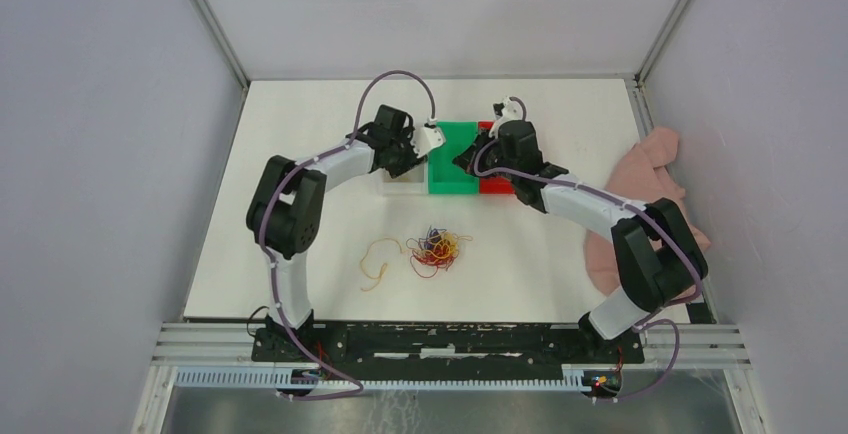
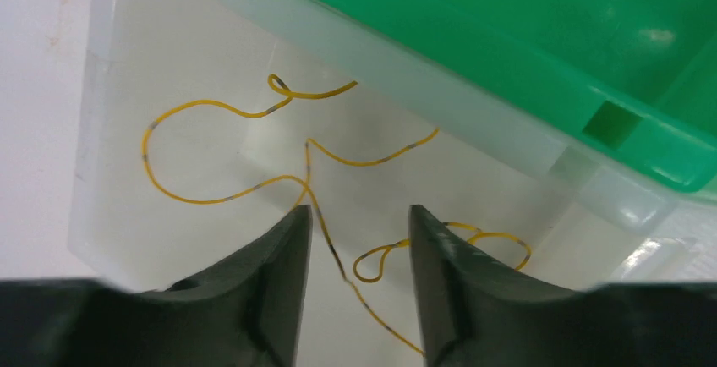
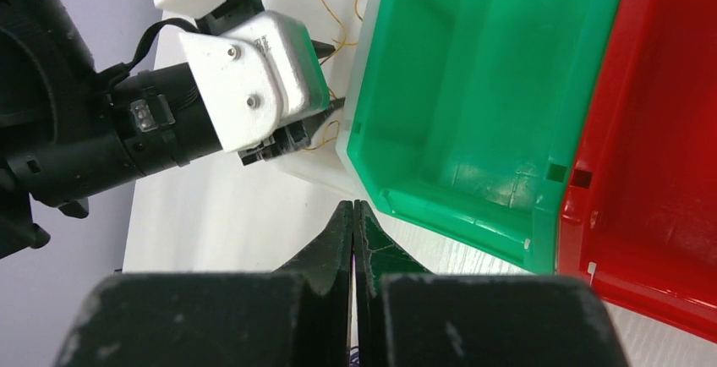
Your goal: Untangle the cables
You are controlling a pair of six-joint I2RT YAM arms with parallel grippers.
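Observation:
My left gripper is part open inside the clear bin (image 2: 169, 46), its fingers either side of loose yellow cables (image 2: 369, 163); none is visibly gripped. My right gripper is shut above the bins, with nothing visible between its fingers. In the top view, a tangle of red, yellow and dark cables (image 1: 435, 250) lies on the front middle of the white table (image 1: 540, 274), with a separate yellow cable (image 1: 380, 272) to its left.
The green bin (image 3: 482, 88) stands between the clear bin and the red bin (image 3: 659, 130). A pink cloth (image 1: 640, 174) lies along the table's right edge. The table's left part is clear.

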